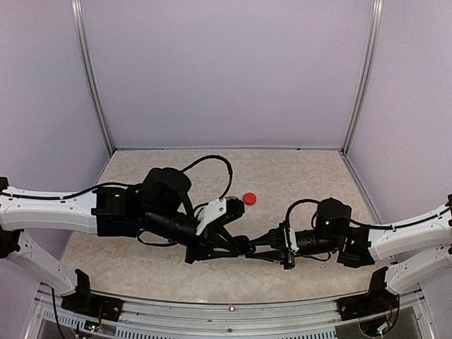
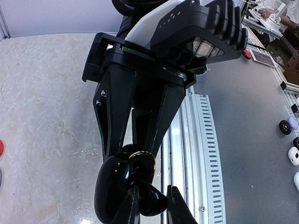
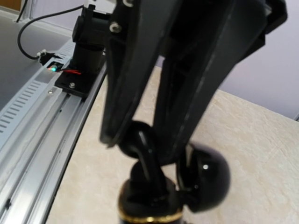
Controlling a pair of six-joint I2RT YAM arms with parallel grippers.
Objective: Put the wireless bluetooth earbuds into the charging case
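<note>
Both grippers meet low in the middle of the top view. My right gripper is shut on the black, gold-rimmed charging case (image 2: 112, 186), whose lid stands open. My left gripper is shut on a black earbud (image 3: 149, 158), which it holds at the case's opening, stem and body against the gold-rimmed part. In the right wrist view the rounded part (image 3: 205, 182) of the case shows beside the earbud. Whether the earbud is seated inside cannot be told.
A red round object (image 1: 249, 198) lies on the worktop (image 1: 155, 275) behind the grippers. The rest of the surface is mostly clear, with a metal rail (image 1: 232, 308) along the front edge.
</note>
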